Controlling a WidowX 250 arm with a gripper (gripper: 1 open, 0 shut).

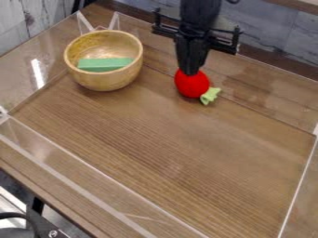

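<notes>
A red round object with a pale green leafy piece lies on the wooden table, right of centre toward the back. The black gripper hangs just above its top, fingers pointing down and close together, shut; whether it touches the red object is hard to tell.
A wooden bowl with a green block in it stands at the back left. The front and right of the table are bare. A clear wall lines the left and back edges.
</notes>
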